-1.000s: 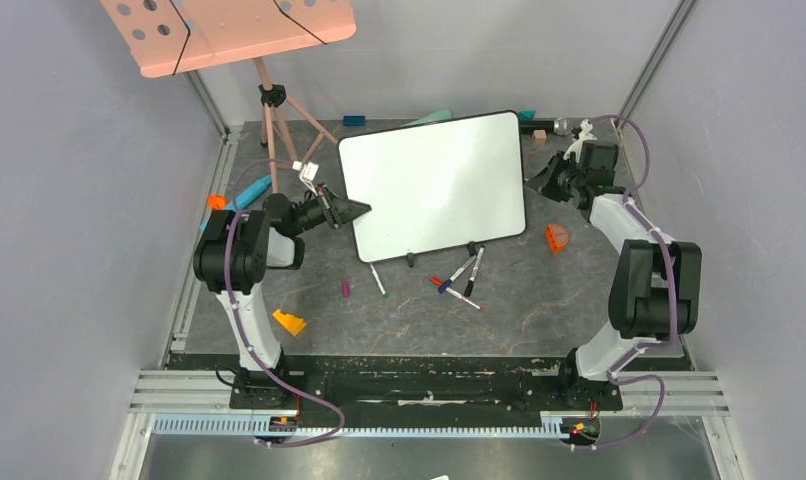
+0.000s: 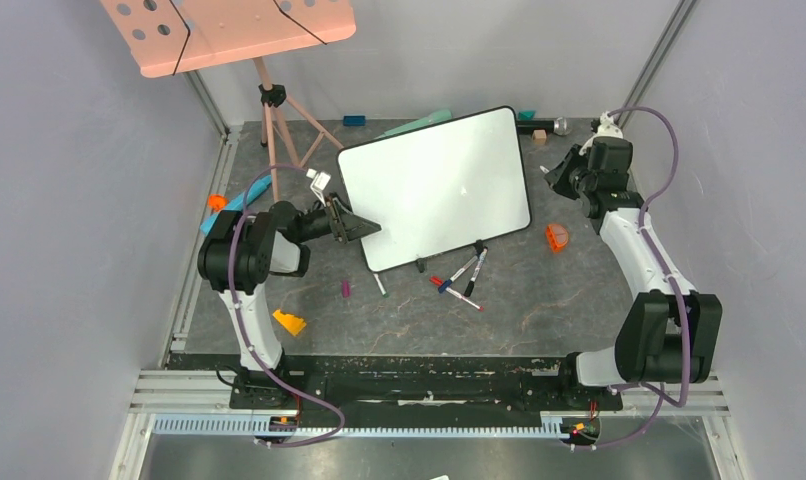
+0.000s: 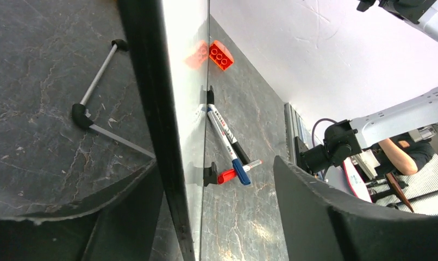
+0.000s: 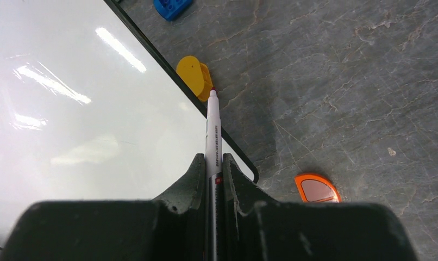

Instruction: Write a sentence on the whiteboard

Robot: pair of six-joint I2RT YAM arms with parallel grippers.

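The whiteboard lies tilted in the middle of the table. My left gripper is at its left edge, fingers parted around the dark frame, part open; whether they touch it I cannot tell. My right gripper is shut on a white marker, held off the board's right side, tip beside the edge in the right wrist view. Several loose markers lie below the board. I see no writing on the board.
An orange object lies right of the board, a yellow piece at front left, a blue bottle at far left. A pink tripod stand stands at back left. The front middle is fairly clear.
My right arm has moved right, away from the board, with the marker. The board and my left gripper have shifted slightly down and right in the top view.
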